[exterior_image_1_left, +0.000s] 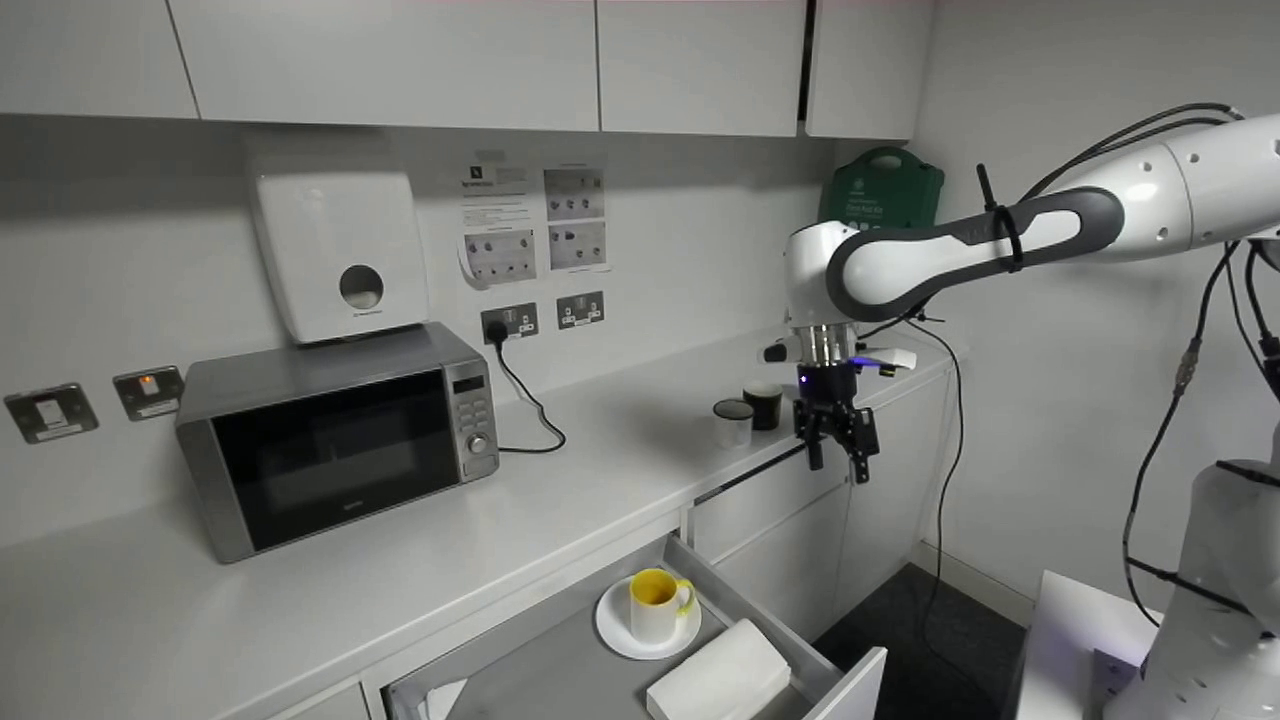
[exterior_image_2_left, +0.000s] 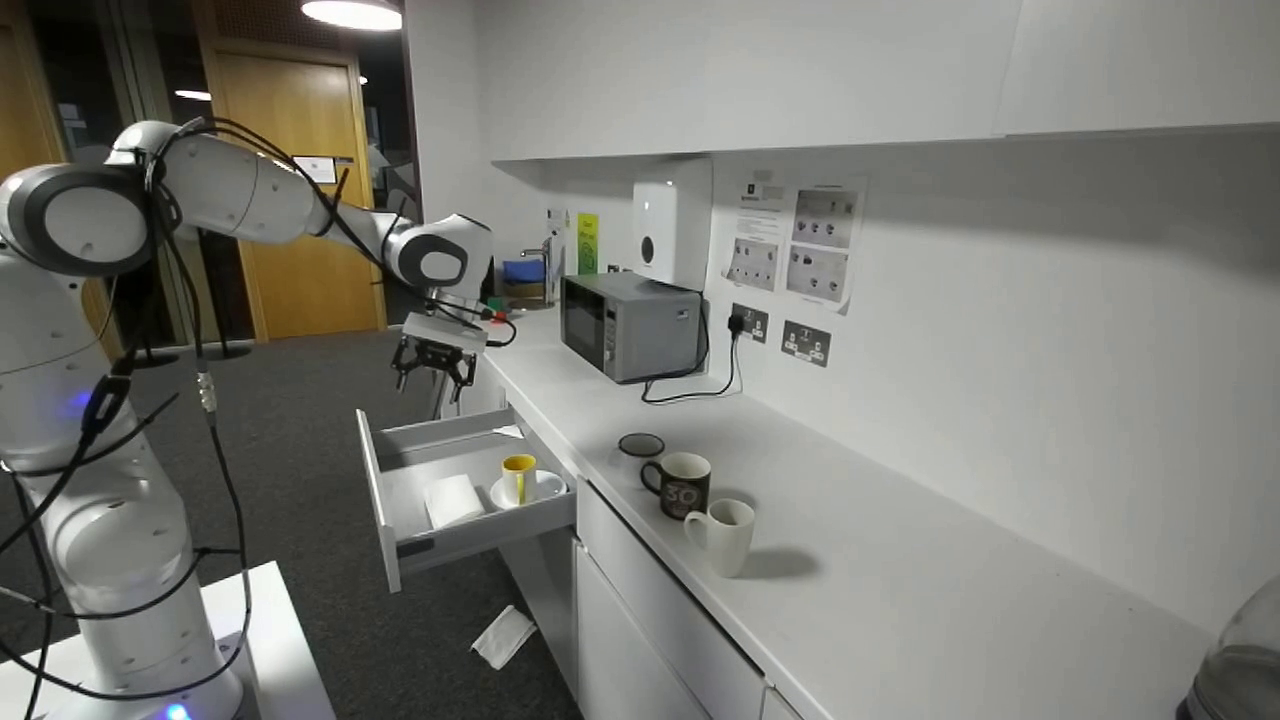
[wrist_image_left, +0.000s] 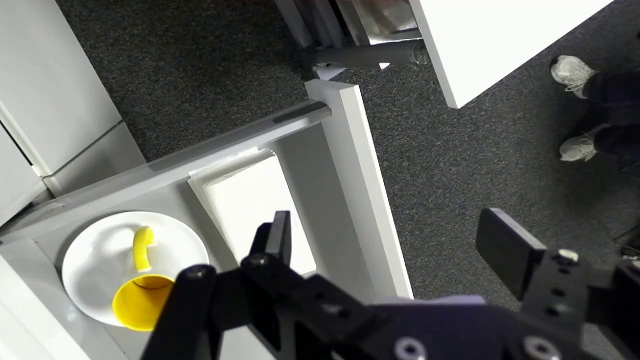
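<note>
My gripper (exterior_image_1_left: 836, 462) hangs in the air, open, with nothing between its fingers. In the wrist view the two fingers (wrist_image_left: 279, 237) stand wide apart, and the far gap shows floor and drawer front. Below sits an open grey drawer (exterior_image_1_left: 540, 690). Inside it, a white mug with a yellow interior and handle (exterior_image_1_left: 654, 610) stands upright on a white saucer (exterior_image_1_left: 614, 624). Beside the saucer lies a white stack of paper (exterior_image_1_left: 720, 674). From the wrist, the mug (wrist_image_left: 141, 303) shows at lower left, partly covered by a finger.
A microwave (exterior_image_2_left: 636, 324) stands on the counter (exterior_image_2_left: 876, 540). Near the counter's front edge are a glass (exterior_image_1_left: 733, 424), a dark mug (exterior_image_2_left: 683, 485) and a white mug (exterior_image_2_left: 725, 535). A paper (exterior_image_2_left: 504, 636) lies on the floor. A white table (wrist_image_left: 504, 36) stands beyond the drawer, and someone's shoes (wrist_image_left: 573, 72) show.
</note>
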